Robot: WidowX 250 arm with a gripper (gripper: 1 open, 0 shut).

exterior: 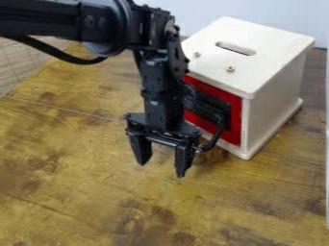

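Observation:
My black gripper (162, 158) hangs above the wooden table, pointing down, its two fingers spread apart with nothing between them. It is in front of and to the left of a white wooden box (270, 96) with a slot and small knobs on its slanted top. The box's side facing the arm has a red panel (228, 94), partly hidden behind the arm and its cables.
Bare wooden table (90, 192) fills the front and left. A pale woven surface (19, 67) lies at the upper left, and a pale wall (257, 14) stands behind the box.

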